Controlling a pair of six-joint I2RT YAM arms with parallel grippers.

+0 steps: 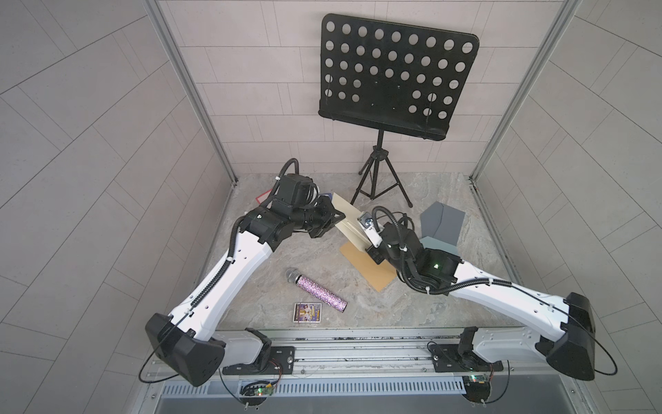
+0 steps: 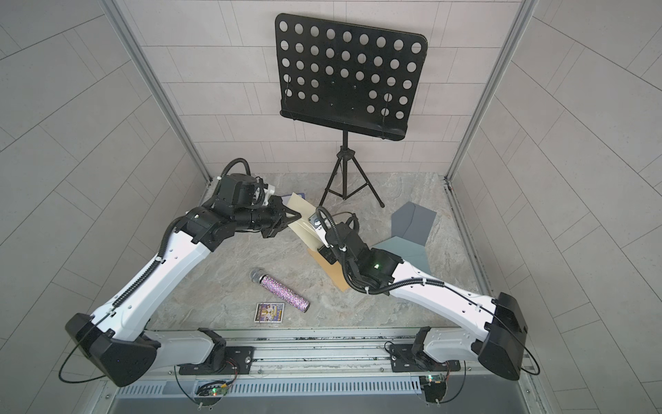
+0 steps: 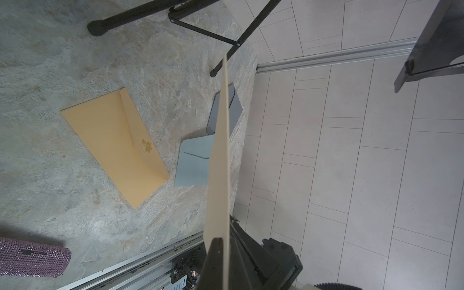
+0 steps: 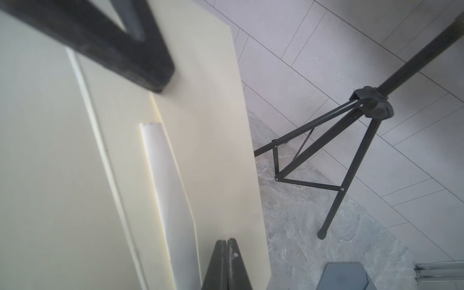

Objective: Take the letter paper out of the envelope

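Note:
The cream envelope (image 1: 351, 224) is held up off the table, and my left gripper (image 1: 341, 216) is shut on its edge. From the left wrist view the envelope (image 3: 220, 169) is nearly edge-on, rising from between the fingers. The right wrist view shows its open side close up, with a white strip of letter paper (image 4: 169, 193) in the opening. A black finger (image 4: 145, 60) of the left gripper lies across the envelope above that strip. My right gripper is shut, its tips before the cream panel beside the paper. Nothing shows between them.
A tan envelope (image 3: 116, 145) lies below. Blue-grey (image 3: 193, 159) and dark grey (image 1: 441, 222) envelopes lie right. The music stand (image 1: 375, 165) is behind. A glittery microphone (image 1: 320, 292) and a card (image 1: 307, 312) lie in front.

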